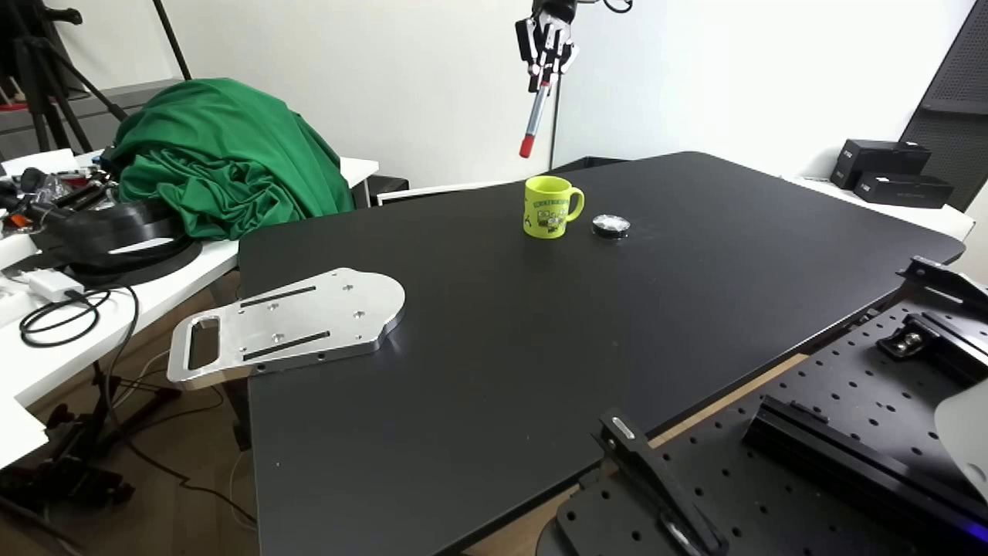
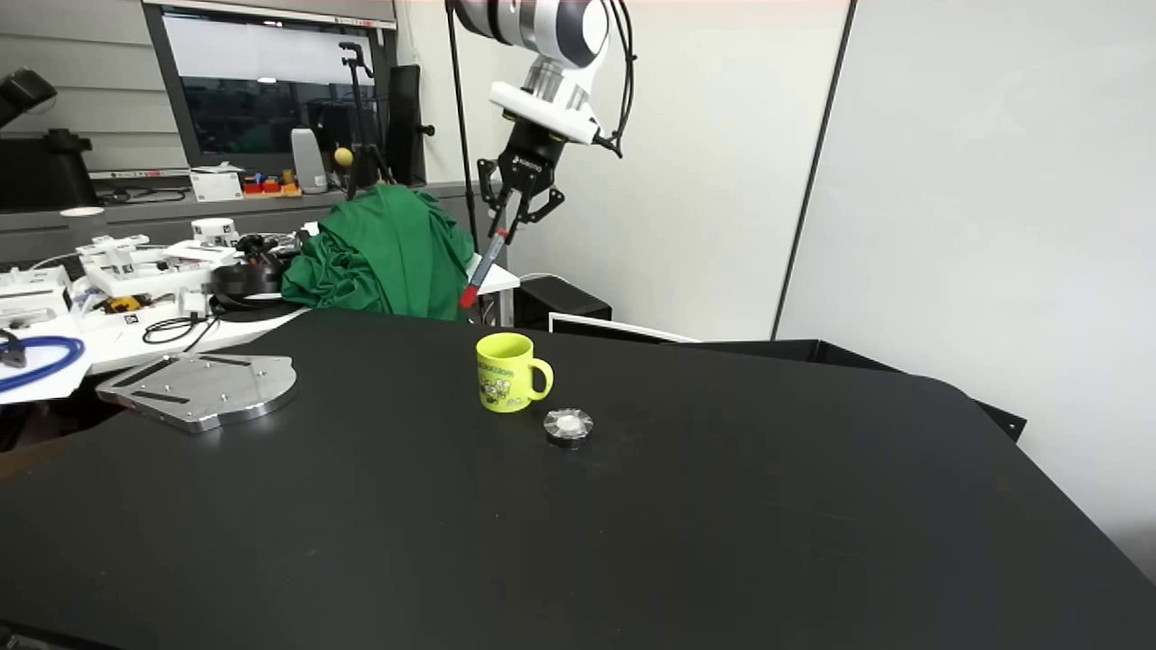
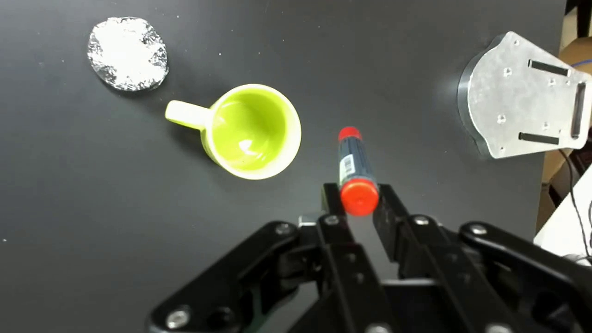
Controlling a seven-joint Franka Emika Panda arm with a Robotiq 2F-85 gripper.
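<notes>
My gripper is shut on a grey marker with red ends, gripped near its upper end. The marker hangs tilted in the air, its lower red end pointing down and away from my fingers. A yellow-green mug stands upright on the black table, below the marker and clear of it. From the wrist view the mug looks empty, and the marker appears beside its rim, on the side away from the handle. In the second exterior view my gripper is high over the table's far edge, behind the mug.
A foil-topped round object sits close to the mug's handle side. At the table's left edge lies a silver metal plate with a handle slot. Green cloth is heaped on a side bench. The table's right half is clear.
</notes>
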